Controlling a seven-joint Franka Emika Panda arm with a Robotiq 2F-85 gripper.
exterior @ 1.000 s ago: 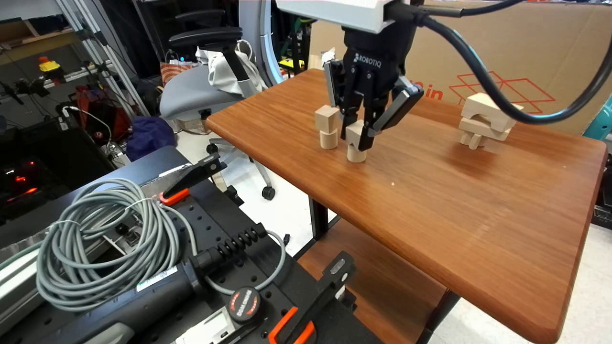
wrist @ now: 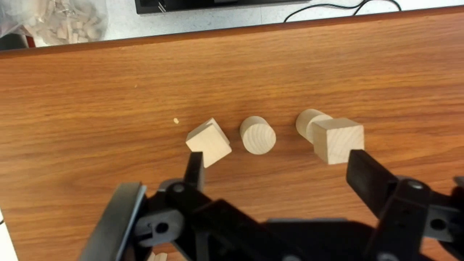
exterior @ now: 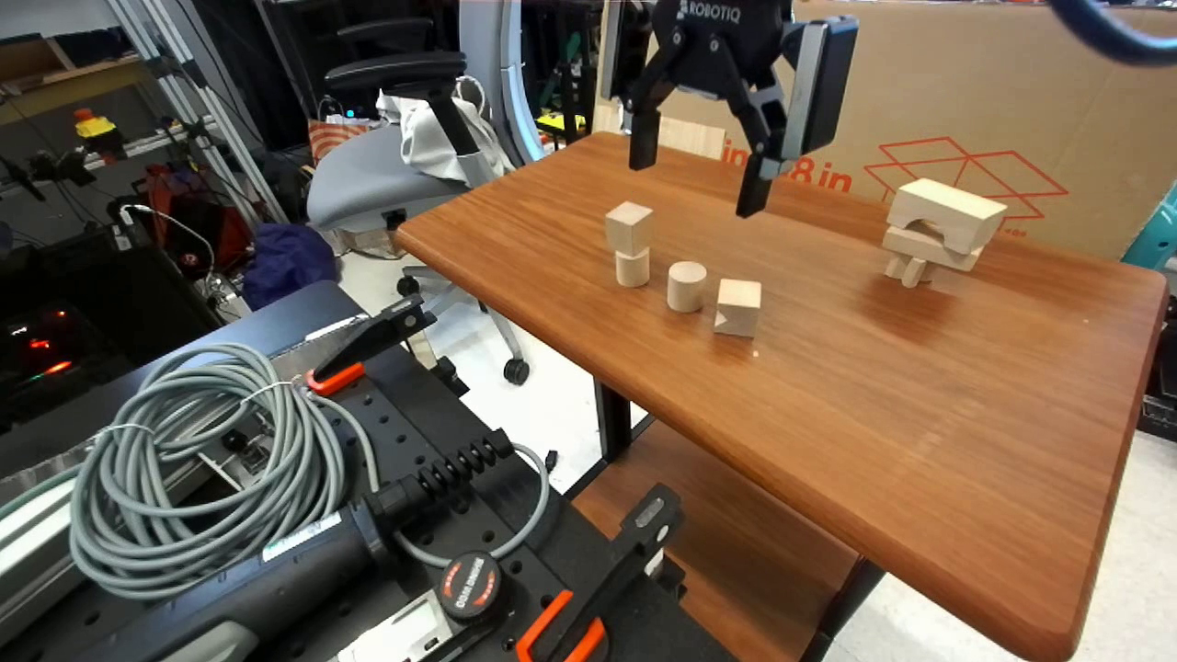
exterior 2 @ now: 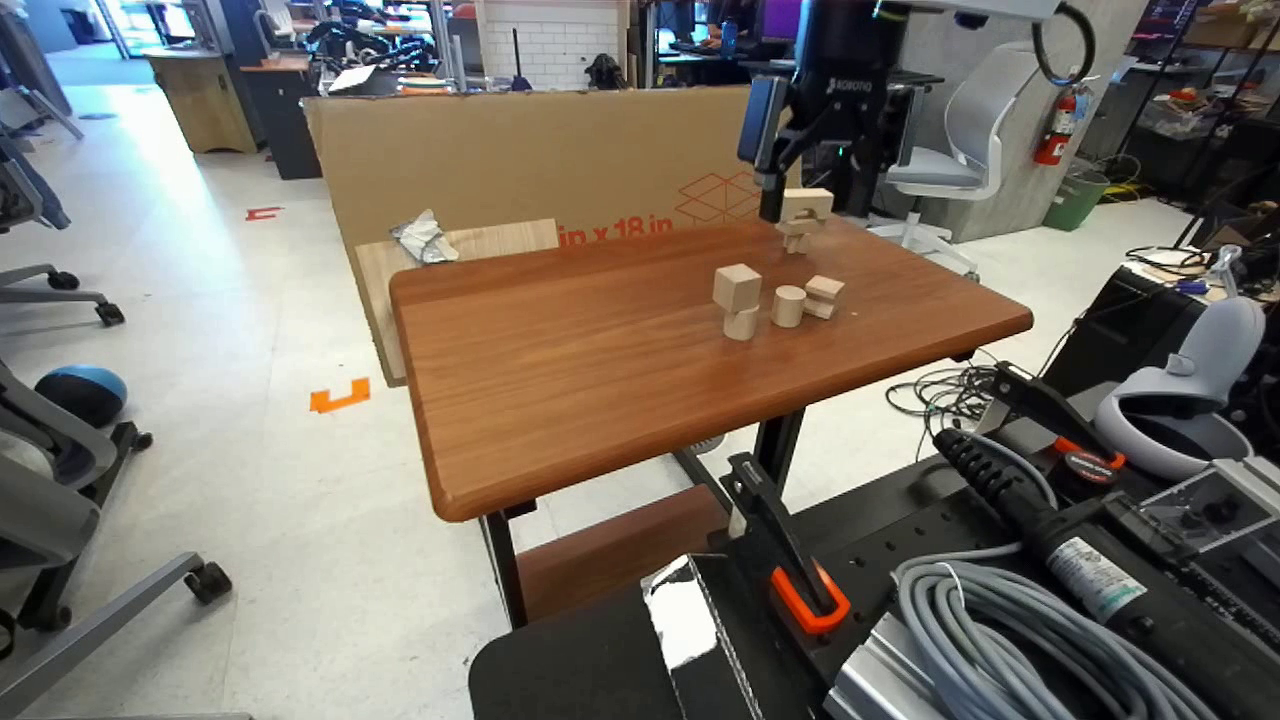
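Note:
My gripper (exterior: 698, 176) is open high over the table, nothing between its fingers. In the wrist view the gripper spans wide, with pale wooden blocks beyond its fingertips. A lone upright cylinder (wrist: 259, 138) has a bare top. Beside it on the table sits a squarish block (exterior: 738, 307), turned at an angle; its edges look offset in the wrist view, and I cannot tell whether it is one piece or two. On the cylinder's other side, a cube (exterior: 630, 227) rests on a second cylinder (exterior: 632, 269).
A stack with an arch block (exterior: 946, 210) on top stands near the table's back edge. A cardboard panel (exterior 2: 504, 156) rises behind the table (exterior 2: 564, 384). Much of the tabletop is bare on both sides of the blocks.
A second ago the gripper was low, closed around a block above the lone cylinder. It has risen and opened; the block now lies on the table beside that cylinder.

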